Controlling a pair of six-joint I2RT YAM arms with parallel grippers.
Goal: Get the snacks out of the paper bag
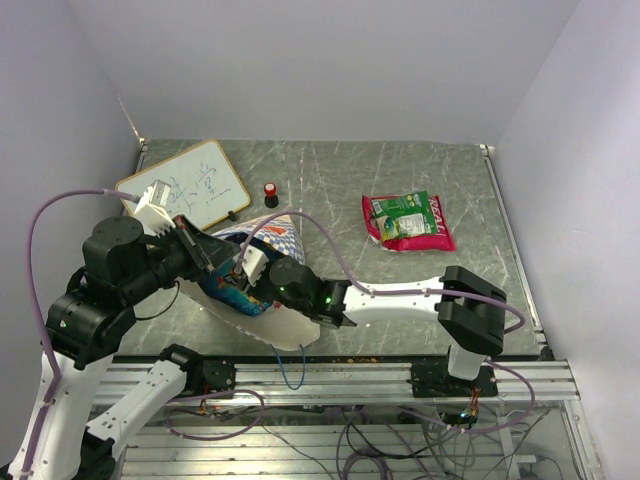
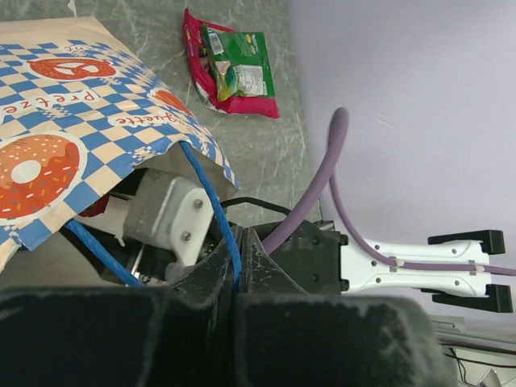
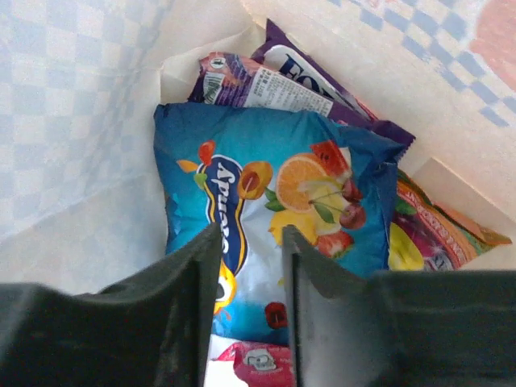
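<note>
The paper bag (image 2: 121, 105), checked blue and white with pretzel pictures, lies tipped with its mouth toward me. In the left wrist view its blue cord handle (image 2: 213, 198) runs down between the tips of my left gripper, which is shut on it. Inside the bag, my right gripper stands part open above a blue fruit-printed snack pack (image 3: 274, 185), nothing gripped. Behind that pack are purple-wrapped snacks (image 3: 270, 89); a colourful pack (image 3: 439, 230) lies at the right and a pink one (image 3: 262, 363) below.
Red and green snack packs (image 1: 408, 222) lie stacked on the grey table's right side. A whiteboard (image 1: 190, 185) and a small red-topped bottle (image 1: 270, 195) stand behind the bag. Open table lies between bag and stacked packs.
</note>
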